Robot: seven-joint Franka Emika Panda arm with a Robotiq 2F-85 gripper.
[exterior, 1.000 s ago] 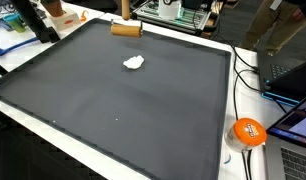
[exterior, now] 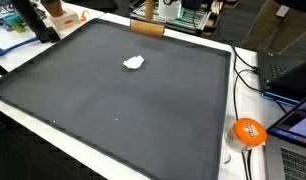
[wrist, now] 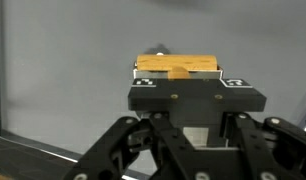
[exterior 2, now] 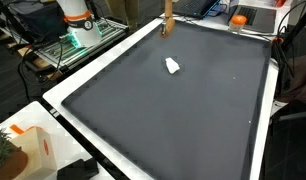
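Note:
A wooden mallet-like tool hangs head-down near the far edge of the dark board, its head [exterior: 148,28] low and its handle [exterior: 150,10] upright. Exterior view 2 shows the same head [exterior 2: 165,30] at the board's far side. In the wrist view the wooden head [wrist: 176,62] lies beyond my gripper, which is shut on the handle. Both exterior views cut off the gripper above. A small white crumpled piece [exterior: 133,62] lies on the board, in front of the tool; exterior view 2 has this white piece [exterior 2: 172,65] too. Whether the head touches the board I cannot tell.
The grey board [exterior: 123,110] is otherwise clear. An orange-topped round object [exterior: 247,132] stands beside its right edge, near laptops [exterior: 289,160]. Clutter and a potted plant [exterior: 61,15] occupy the far left corner. A robot base [exterior 2: 78,20] is off to the left in exterior view 2.
In exterior view 1 the wooden tool has moved to the right along the far edge, and its head looks turned the same way and about as long as before. The white piece has stayed put.

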